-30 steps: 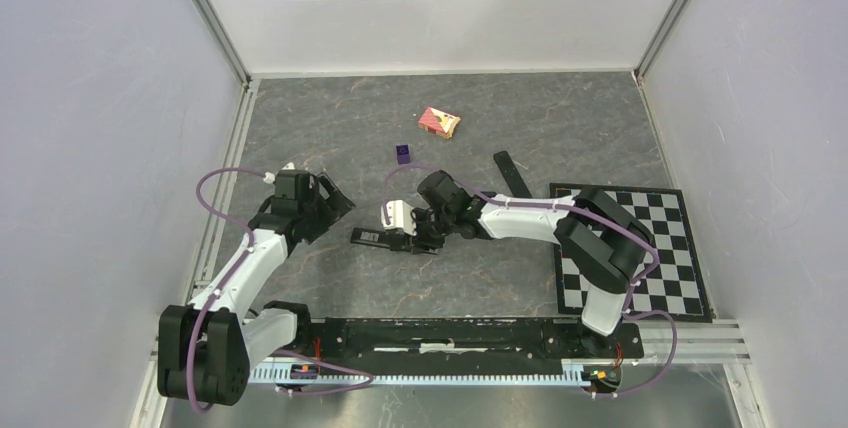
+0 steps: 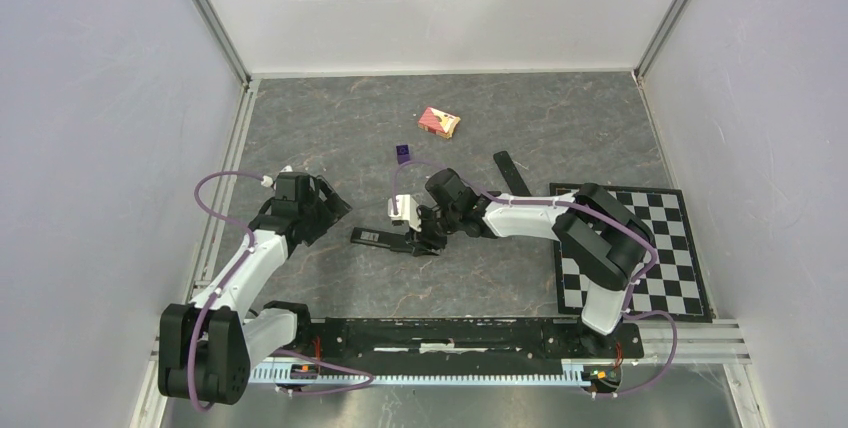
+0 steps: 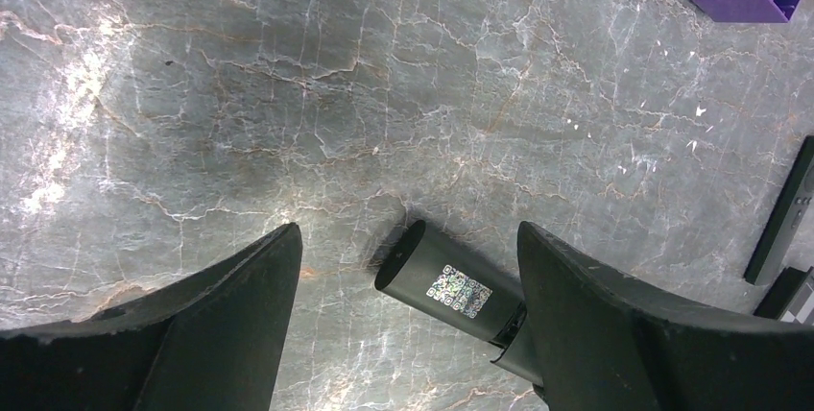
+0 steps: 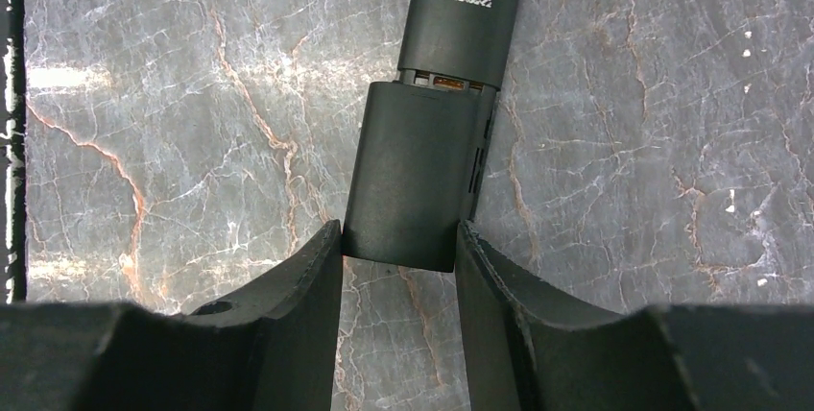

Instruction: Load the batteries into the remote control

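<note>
A black remote control [image 4: 451, 36] lies face down on the grey marbled surface, a printed code square on its back. Over its battery end rests the black battery cover [image 4: 408, 181], set slightly askew. A narrow gap with a bit of coppery metal shows at the cover's inner edge, and one side of the remote stays uncovered. At the cover's outer end my right gripper is shut on it. Whether batteries lie beneath is hidden. My left gripper stands open above the surface, left of the remote, holding nothing.
A purple holder [image 2: 403, 153] and a red-yellow box [image 2: 439, 122] stand farther back. Another long black object [image 2: 512, 174] lies behind the right arm. A checkered board [image 2: 665, 258] is at right. Open surface lies in front of the remote.
My right gripper has shifted a little to the right along the remote, so more of the remote shows in the top view. The left arm has barely moved.
</note>
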